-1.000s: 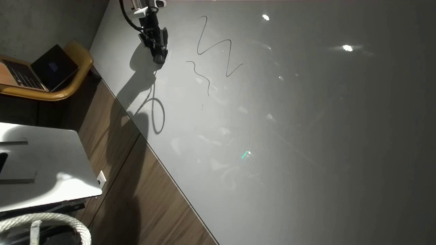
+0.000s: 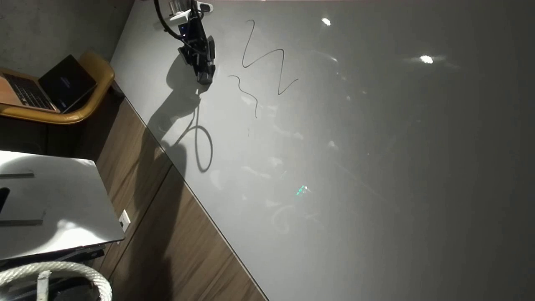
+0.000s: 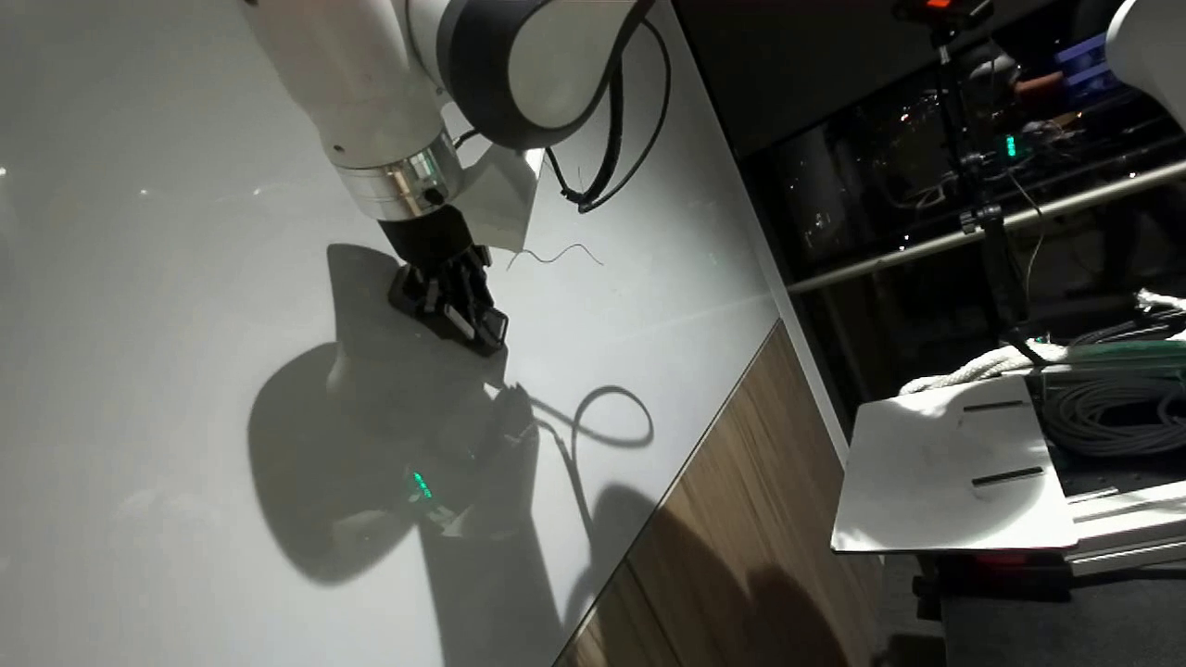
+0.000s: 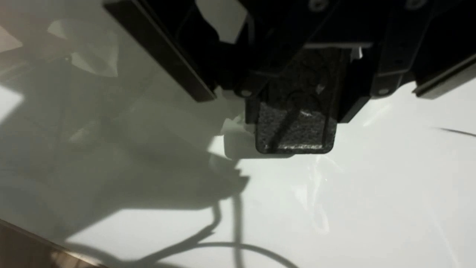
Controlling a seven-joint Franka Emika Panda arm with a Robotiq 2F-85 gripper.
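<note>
A dark, rough-faced block (image 4: 296,129), like a board eraser, sits between the fingers of my gripper, which is shut on it. In exterior view 1 the gripper (image 2: 204,75) is at the upper left, over the glossy white board (image 2: 351,225). A long zigzag black line (image 2: 263,57) and a shorter wavy line (image 2: 245,93) are drawn on the board to its right. One wavy line (image 3: 556,256) shows to the right of the gripper (image 3: 480,333) in exterior view 2. Whether the block touches the board, I cannot tell.
Wood panelling (image 2: 200,241) borders the board at the lower left. Beyond it are a grey plate (image 2: 50,200) and a laptop on a tan chair (image 2: 95,75). Faint smears and glare mark the board, otherwise clear to the right.
In exterior view 1 my gripper has shifted a little right and slightly down, closer to the drawn lines. Its shadow has moved with it. Both lines look the same.
</note>
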